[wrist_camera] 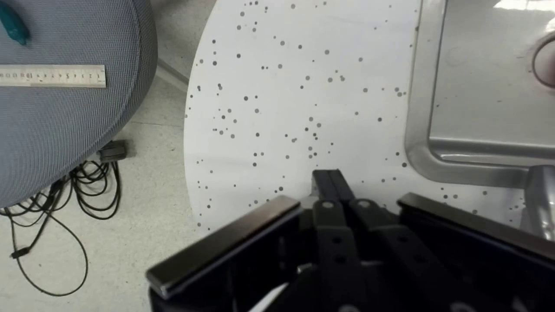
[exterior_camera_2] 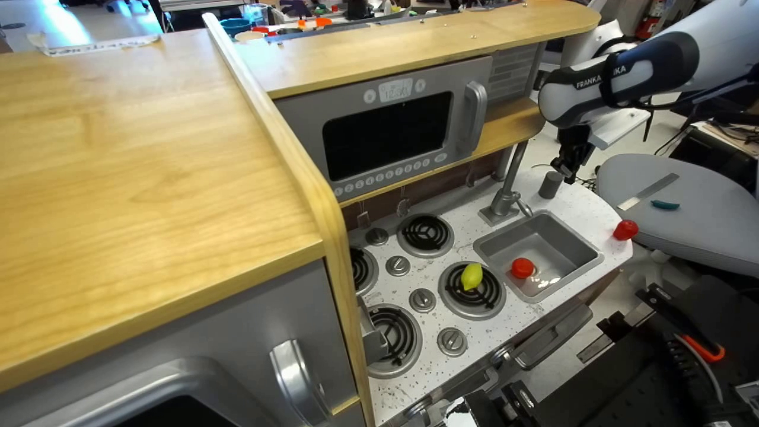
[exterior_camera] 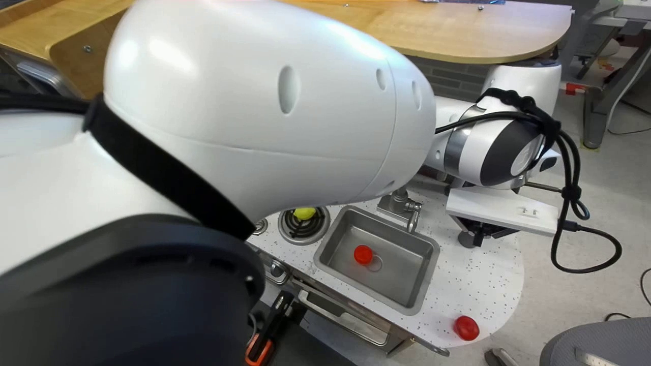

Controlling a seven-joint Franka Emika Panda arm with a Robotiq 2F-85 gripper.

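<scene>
My gripper is shut in the wrist view, its black fingertips together and nothing between them. A small dark grey cylinder (exterior_camera_2: 551, 185) stands upright on the white speckled counter (exterior_camera_2: 455, 252), behind the sink. In exterior view 2 the black gripper (exterior_camera_2: 567, 173) is just above and to the right of the cylinder, which is outside the fingers; whether they touch I cannot tell. Only part of the grey cylinder (exterior_camera: 467, 239) shows below the hand in exterior view 1. From the wrist it is hidden behind the fingers.
A metal sink (exterior_camera: 421, 299) holds a red round object (exterior_camera: 363, 255), with a faucet (exterior_camera_2: 506, 199) behind it. Another red object (exterior_camera: 466, 327) sits at the counter's rounded end. A yellow lemon-like item (exterior_camera_2: 471, 276) rests on a burner. The counter beside the sink has a grey cylinder and a red object on it.
</scene>
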